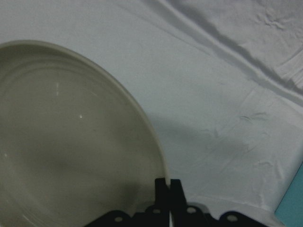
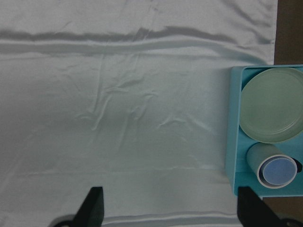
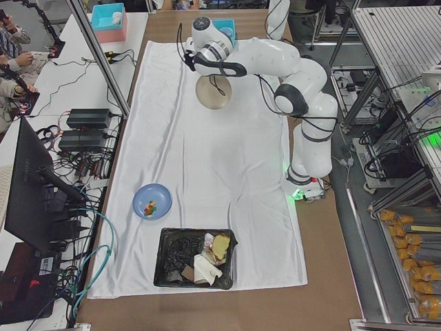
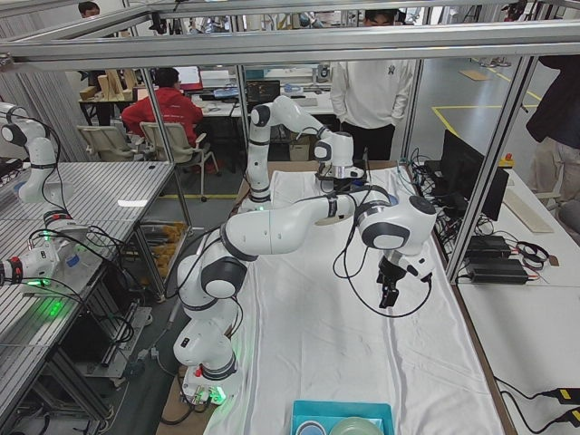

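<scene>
My left gripper is shut on the rim of a beige plate [image 1: 75, 127], which hangs over the white cloth. The same plate [image 3: 213, 96] shows beneath the white arm in the camera left view. My right gripper stands open above bare cloth, left of a turquoise bin [image 2: 233, 123]; it also shows [image 4: 391, 290] in the camera right view. In the bin are a pale green plate [image 2: 270, 104] and a cup [image 2: 270, 161] with a blue one inside.
A blue plate [image 3: 162, 196] with small coloured pieces lies at the cloth's left. A black tray [image 3: 172, 276] with mixed items sits at the near end. The middle of the cloth is clear. A monitor and cables line the left side.
</scene>
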